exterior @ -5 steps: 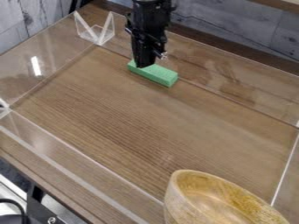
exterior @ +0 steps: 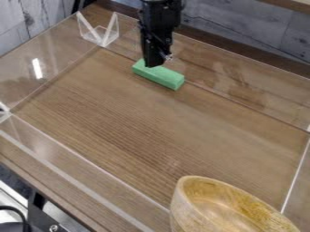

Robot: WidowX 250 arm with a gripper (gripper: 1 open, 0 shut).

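My gripper (exterior: 155, 56) hangs at the upper middle of the camera view, dark, just above a green rectangular block (exterior: 161, 78) lying on the wooden table (exterior: 133, 136). The fingertips are near the block's back left part; whether they touch it, and how the fingers stand, is too small to tell.
A yellow bowl (exterior: 218, 204) stands at the front right. A clear plastic object (exterior: 100, 27) is at the back left, near the table's edge. Cables lie beyond the lower left corner. Most of the table's middle and right is clear.
The gripper has shifted slightly upward in the view. The green block looks unmoved.
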